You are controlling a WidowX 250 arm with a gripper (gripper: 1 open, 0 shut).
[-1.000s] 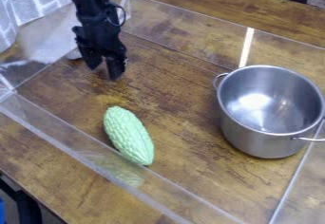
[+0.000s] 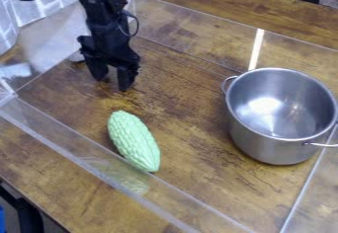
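My black gripper [image 2: 113, 69] hangs low over the wooden table at the upper left, its fingertips near the surface; the dark shapes make it hard to tell whether it is open or shut. A pale green corn-like object [image 2: 133, 141] lies at the lower middle, apart from the gripper. A steel pot [image 2: 279, 114] with wire handles stands on the right.
A clear plastic border [image 2: 79, 159] runs along the front and sides of the work area. The middle of the wooden table [image 2: 181, 96] is bare. A light whitish material lies behind the gripper at the left.
The gripper has shifted very slightly over the last second, staying at the upper left. The green object and pot are unmoved.
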